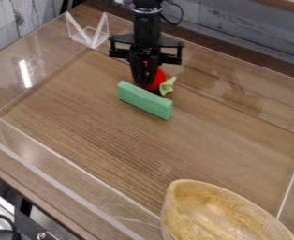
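Note:
My black gripper (144, 67) hangs from the top centre, lowered over a red object (156, 78) with pale green leaves (168, 86), which is partly hidden behind it. Whether the fingers touch or hold it I cannot tell. Just in front of them lies a mint-green block (144, 100), long and slightly angled.
A yellow bowl (218, 212) sits at the front right. The wooden table (80, 141) is broadly clear at left, middle and right. Clear plastic pieces stand at the back left and left edge, and dark space lies beyond the front-left edge.

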